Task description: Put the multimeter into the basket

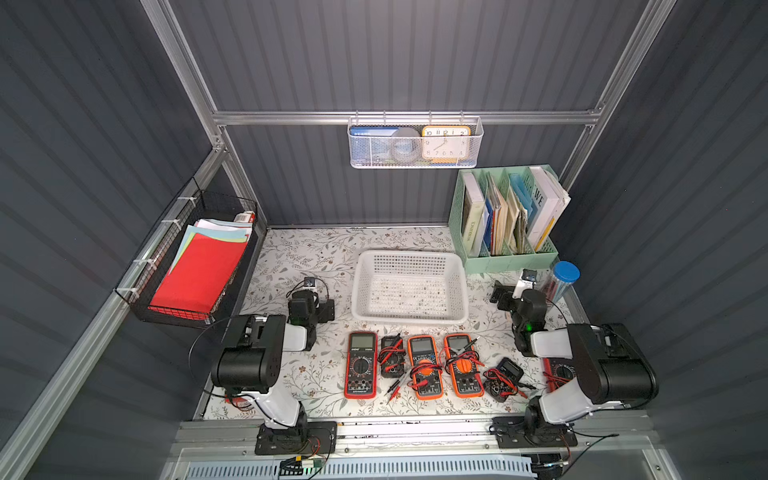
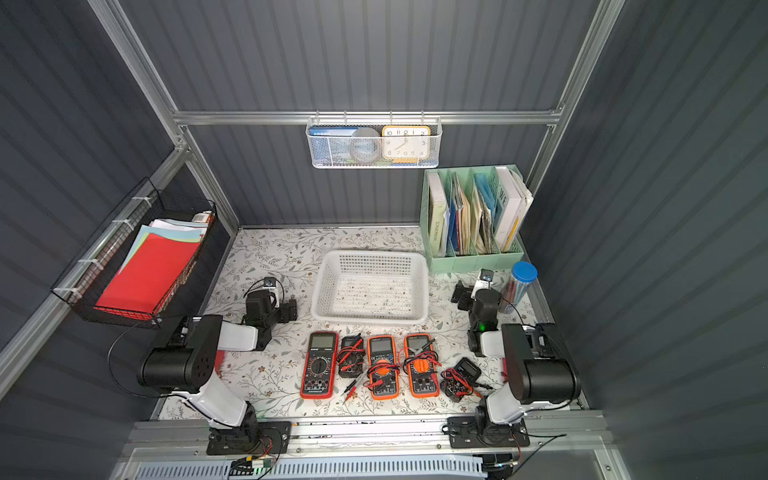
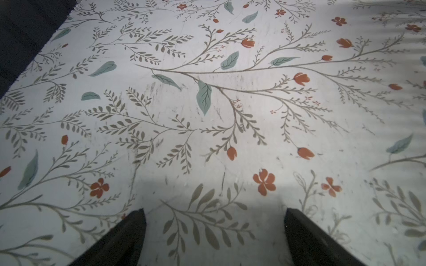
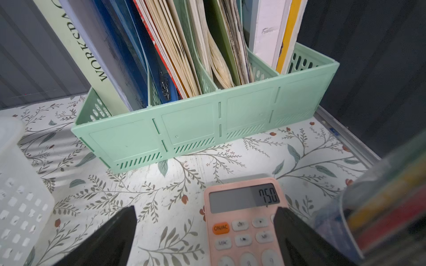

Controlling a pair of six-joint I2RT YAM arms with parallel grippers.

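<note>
Along the front of the table stand several multimeters: a red-framed multimeter (image 1: 361, 365), then two orange multimeters (image 1: 425, 368) with red leads lying across them. Behind them sits the white basket (image 1: 409, 321), and its inside is empty. To the left of the basket my left gripper hangs over bare table, its fingers wide apart with nothing between them. On the other side, my right gripper is open in front of the green file rack, and a pink calculator (image 4: 243, 221) shows below its right finger.
A black meter with red leads (image 1: 392, 357) and another black device (image 1: 505, 378) lie among the multimeters. The green file rack (image 1: 512, 262) and a blue-lidded jar (image 1: 565, 273) stand close to my right arm. The table's back left is clear.
</note>
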